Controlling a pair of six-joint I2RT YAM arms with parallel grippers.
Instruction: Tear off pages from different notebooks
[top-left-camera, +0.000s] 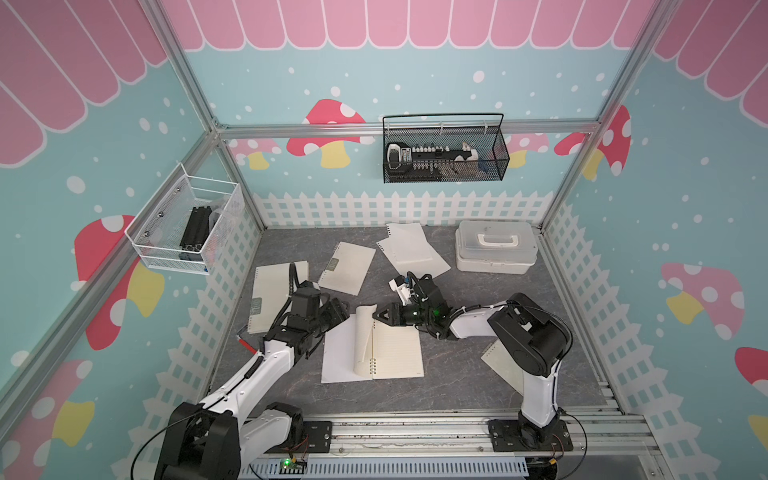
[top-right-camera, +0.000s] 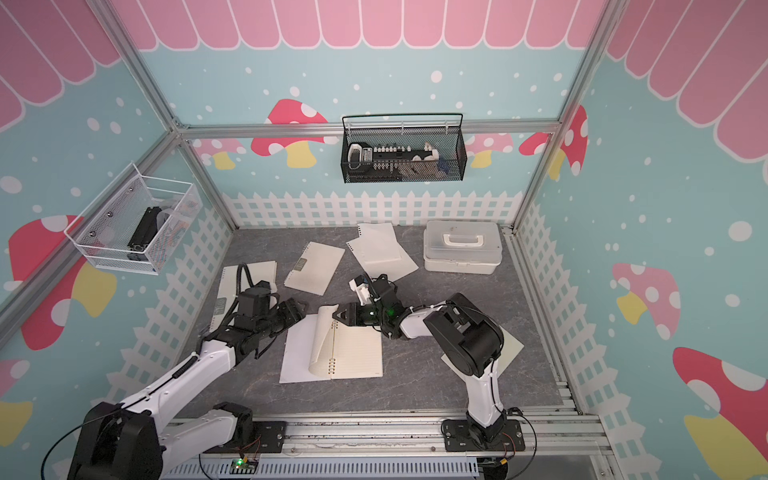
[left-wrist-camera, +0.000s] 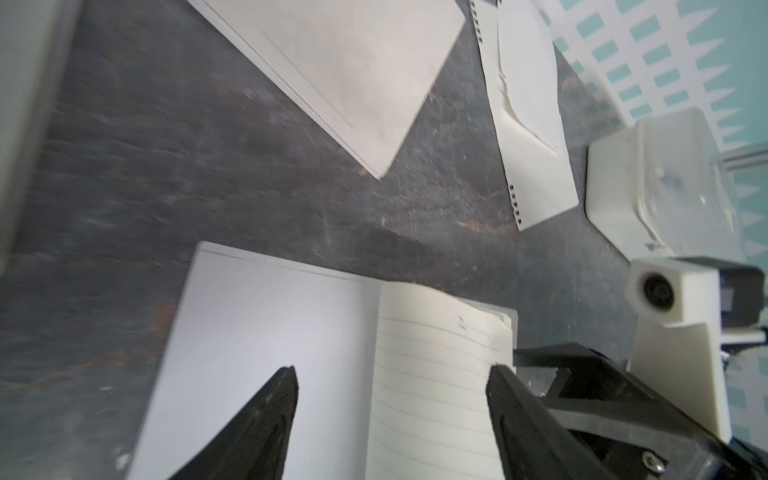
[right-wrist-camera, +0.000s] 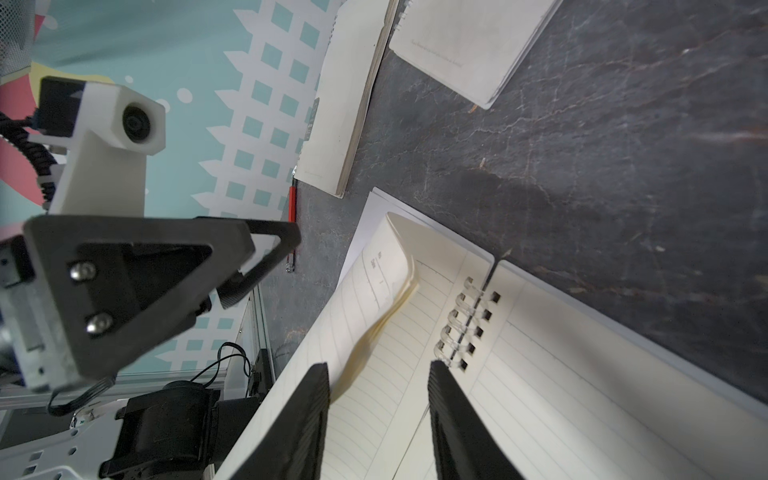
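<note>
An open spiral notebook (top-left-camera: 397, 352) with lined pages lies at the front middle, one page (right-wrist-camera: 352, 320) curled up beside its rings (right-wrist-camera: 464, 320), over a plain white left side (left-wrist-camera: 264, 360). My right gripper is open just over that curled page and the binding, nothing clearly held between its fingers. My left gripper stands open above the notebook's left part, its fingers empty.
Further notebooks (top-left-camera: 346, 268) and loose sheets (top-left-camera: 412, 248) lie at the back and left (top-left-camera: 272, 296), another at the front right (top-left-camera: 500, 364). A clear box (top-left-camera: 496, 248) stands back right. A red tool (right-wrist-camera: 292, 204) lies at the left edge.
</note>
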